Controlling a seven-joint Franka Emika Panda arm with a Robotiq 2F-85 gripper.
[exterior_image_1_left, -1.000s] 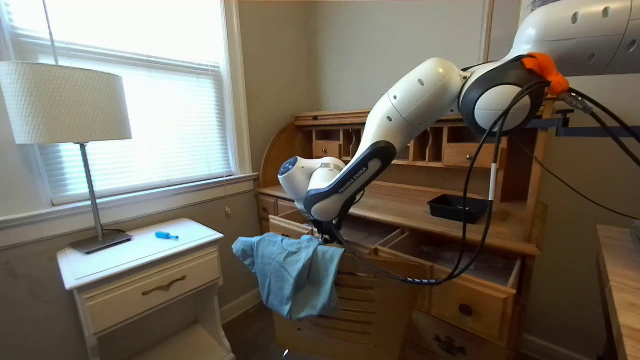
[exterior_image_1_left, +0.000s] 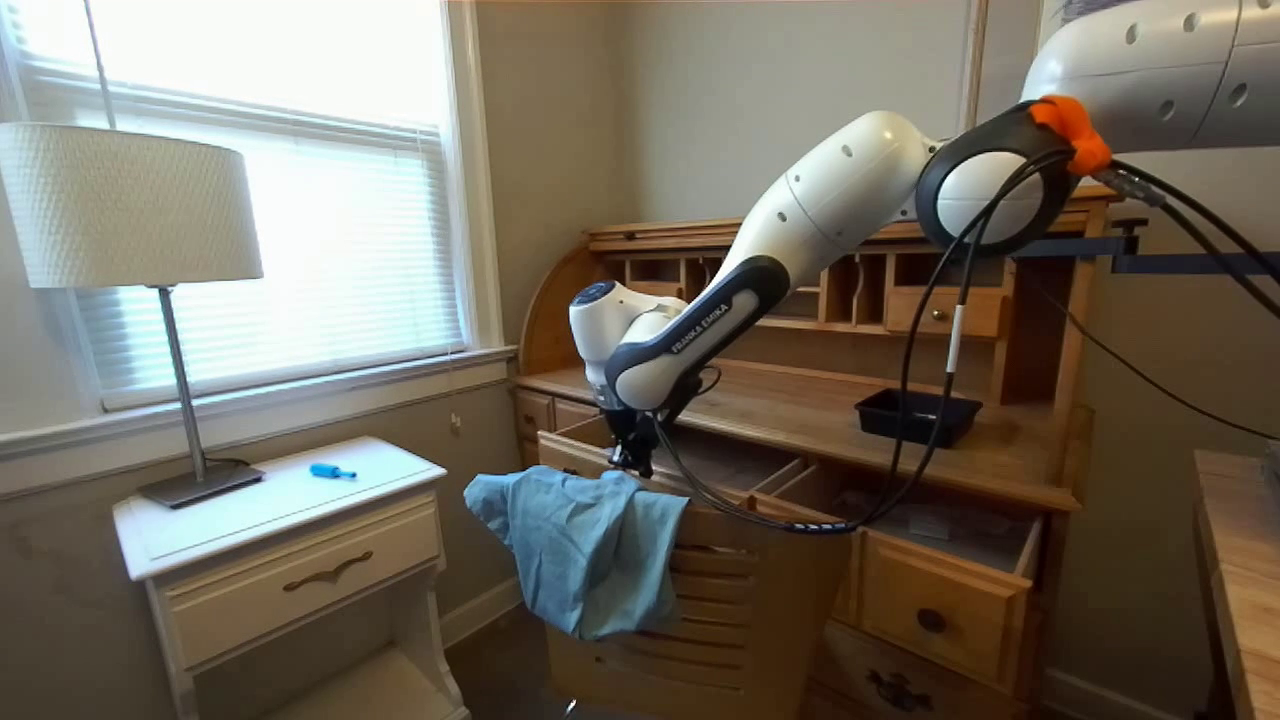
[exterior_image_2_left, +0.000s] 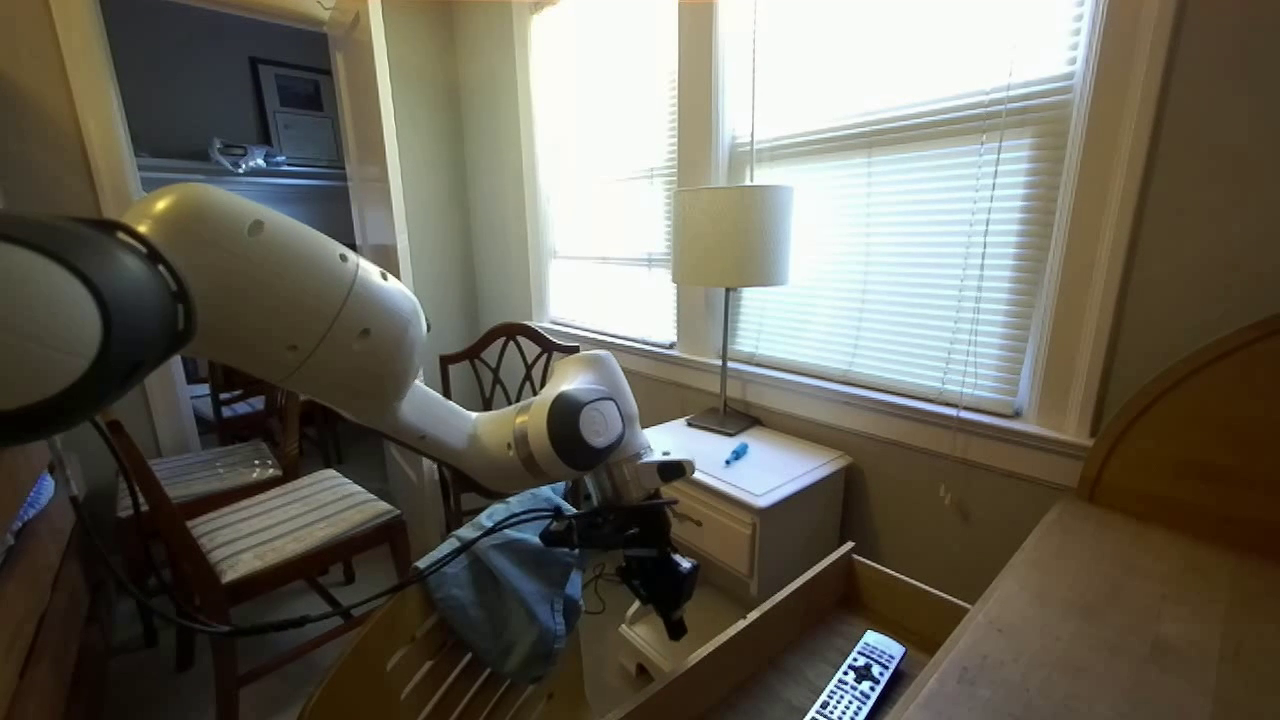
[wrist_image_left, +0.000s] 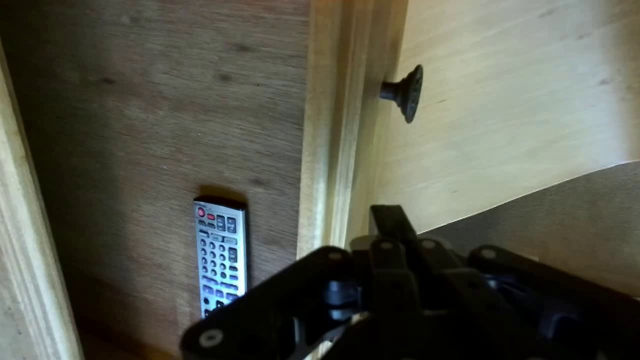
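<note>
My gripper is shut, with nothing showing between its fingers. In the wrist view it stands just outside the front of an open wooden drawer (wrist_image_left: 327, 132), whose dark round knob (wrist_image_left: 411, 94) sticks out farther along. Inside that drawer a silver remote control (wrist_image_left: 220, 255) lies flat on the bottom; the gripper hides its lower end. From the second exterior view, the gripper (exterior_image_2_left: 675, 626) points down beside the drawer front, and the remote (exterior_image_2_left: 859, 678) is in the drawer. In the first exterior view the fingertips are hidden behind the blue cloth and chair.
A blue cloth (exterior_image_1_left: 588, 546) hangs over a wooden chair back (exterior_image_1_left: 768, 588) close to the arm. The roll-top desk has another open drawer (exterior_image_1_left: 948, 600) and a black tray (exterior_image_1_left: 918, 416) on top. A blue object (exterior_image_1_left: 332, 470) lies on the white nightstand (exterior_image_1_left: 276, 504).
The wrist has risen and now hangs more upright, with the gripper higher above the blue cloth. The cloth, drawers and tray have stayed put.
</note>
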